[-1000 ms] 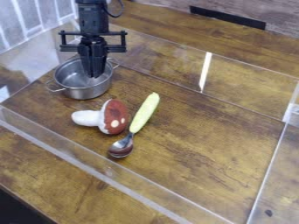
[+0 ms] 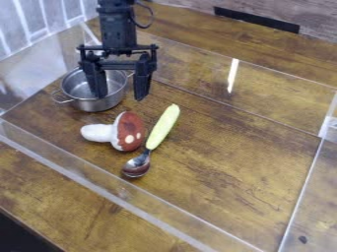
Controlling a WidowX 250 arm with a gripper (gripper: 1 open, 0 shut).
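Observation:
The black gripper (image 2: 120, 81) is open, with its two fingers pointing down over the steel pot (image 2: 83, 96) at the upper left. Nothing shows between the fingers. In front of the pot a white and red-brown plush-like object (image 2: 128, 131) lies on the wooden table. Just right of it are a pale yellow-green elongated item (image 2: 166, 125) and, below that, a spoon (image 2: 138, 165) with its steel bowl toward the front.
The wooden table (image 2: 237, 187) is clear on the right and at the front. Clear panels edge the work area at left and right. A thin white strip (image 2: 232, 77) stands at the back right.
The gripper has come lower and toward the front, from above the back of the pot to over its front and right part. The objects on the table have not visibly moved.

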